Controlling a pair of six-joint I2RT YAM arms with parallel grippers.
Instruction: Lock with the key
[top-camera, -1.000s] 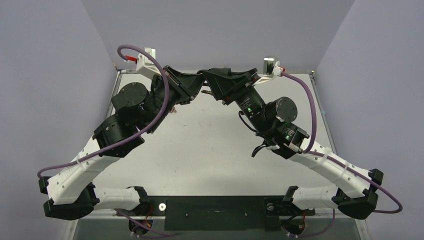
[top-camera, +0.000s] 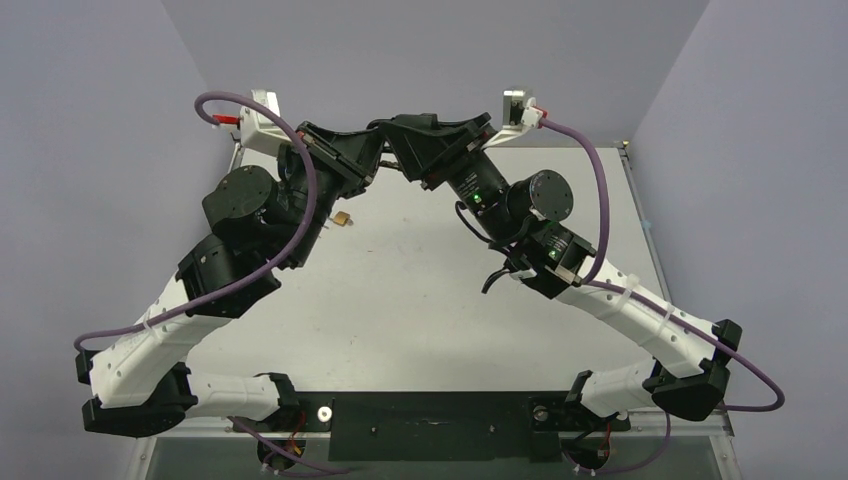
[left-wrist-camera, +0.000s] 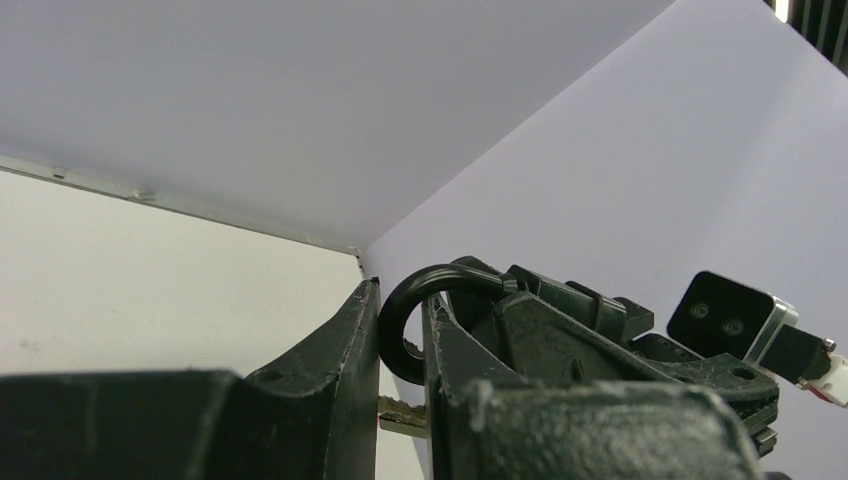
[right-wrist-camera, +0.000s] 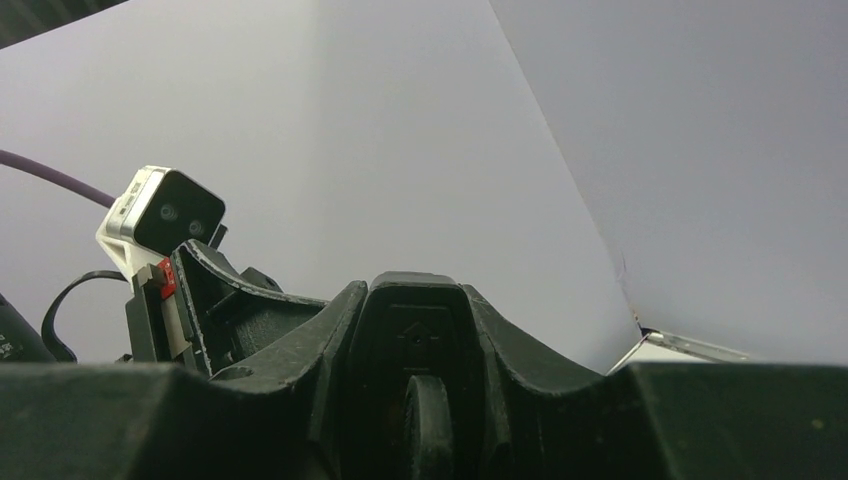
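Observation:
High over the table's far side, my left gripper (top-camera: 372, 134) and right gripper (top-camera: 384, 124) meet tip to tip. A thick black loop (left-wrist-camera: 440, 278) reaches from the right gripper into the gap between my left fingers, which stand a little apart; whether they clamp it cannot be told. Below the loop shows a toothed metal piece like a key (left-wrist-camera: 403, 415); what holds it is hidden. In the right wrist view, my right fingers are shut on a black piece (right-wrist-camera: 415, 330). A small brass padlock (top-camera: 343, 218) lies on the table, just right of the left arm.
The white table (top-camera: 420, 300) is bare around the padlock, with wide free room in its middle and front. Grey walls (top-camera: 780, 200) stand at both sides and behind. Purple cables (top-camera: 605, 200) loop along both arms.
Both grippers have moved left together, still tip to tip. The padlock, partly covered by the left arm a second ago, now shows more fully in the top view.

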